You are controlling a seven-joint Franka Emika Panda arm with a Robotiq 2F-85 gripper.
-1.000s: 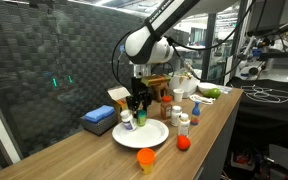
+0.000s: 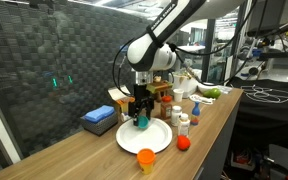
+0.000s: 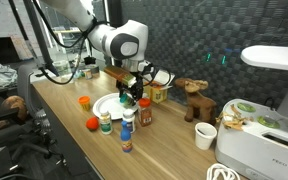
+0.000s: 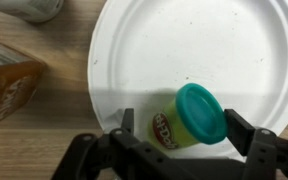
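A small can with a teal lid point(image 4: 199, 112) and yellow label leans tilted on the white plate point(image 4: 134, 60) in the wrist view. My gripper is around it, part open. The right finger is against the lid, and a gap shows beside the left one. In exterior view 1 the teal can point(image 2: 142, 121) is at the back of the plate point(image 2: 134, 138), under the gripper point(image 2: 142, 112). From the other side, the plate point(image 3: 106, 107) is partly hidden by jars.
An orange cup point(image 2: 145, 158) and a red ball point(image 2: 183, 143) stand in front of the plate. Several jars and bottles, including a white-capped jar point(image 2: 183, 124), are to its right. A blue box point(image 2: 99, 114) is at the left; the wooden table at the front left is clear.
The plate now lies nearer the orange cup than it did a second ago. The white item at its left a second ago is now partly hidden behind the gripper. The can has gone from upright to tilted.
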